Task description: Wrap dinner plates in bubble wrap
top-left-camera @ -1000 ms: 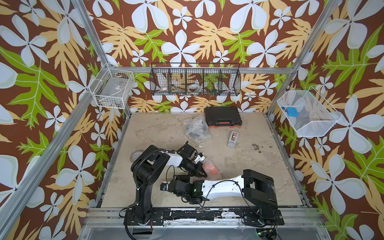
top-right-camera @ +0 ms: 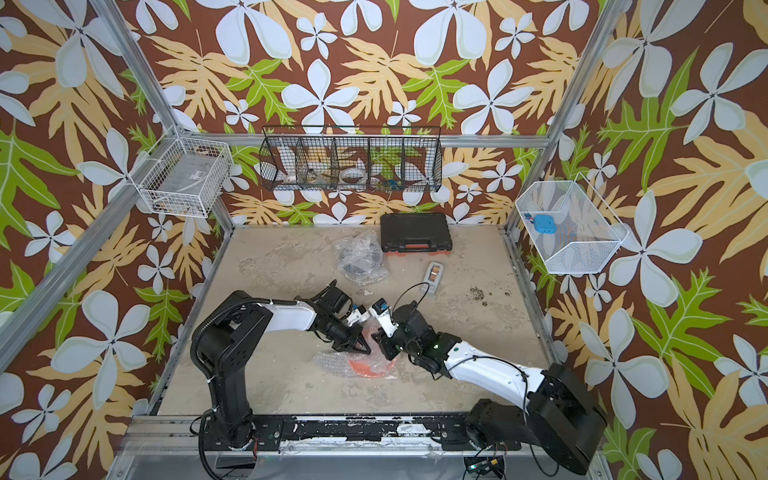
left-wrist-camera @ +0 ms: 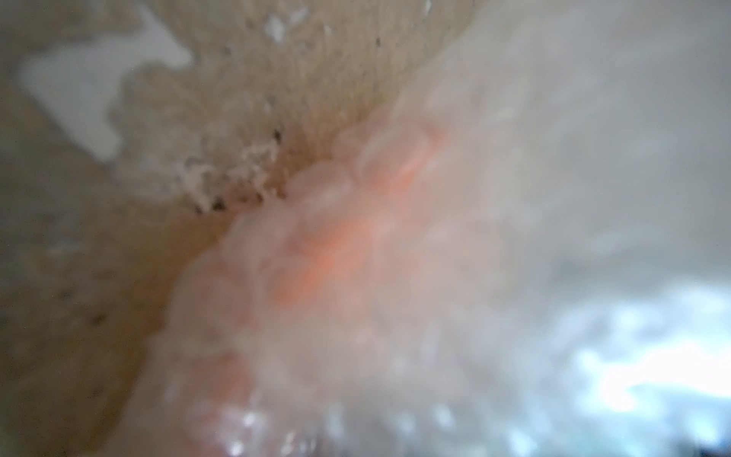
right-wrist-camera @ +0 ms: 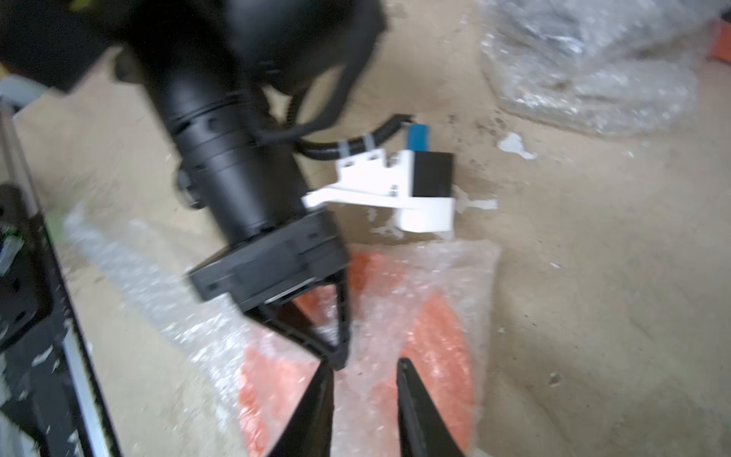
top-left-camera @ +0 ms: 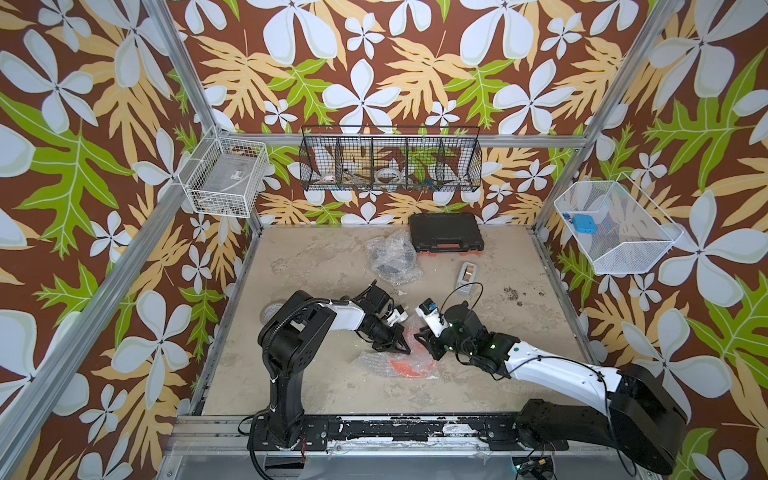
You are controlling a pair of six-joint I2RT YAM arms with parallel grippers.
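Observation:
An orange-red plate (right-wrist-camera: 438, 342) lies under clear bubble wrap (right-wrist-camera: 198, 327) at the table's front middle; a strip of wrap spreads off to the left. My left gripper points down onto the wrapped plate, its fingertips together; whether any film is pinched there I cannot tell. Blurred wrap (left-wrist-camera: 457, 304) fills much of the left wrist view. Just right of it, my right gripper has its fingers apart over the wrap, with no object gripped. Another bubble-wrapped bundle (top-left-camera: 392, 257) rests at the back middle.
A black case (top-left-camera: 446, 232) stands at the back, with a grey hand tool (top-left-camera: 466, 276) in front of it. A round pale item (top-left-camera: 272, 312) is partly hidden behind the left arm. The table's right side is clear.
My right gripper swung from the front left, across the plate, to the plate's right side. Wrap now extends left of the plate. The left arm stays nearly in place.

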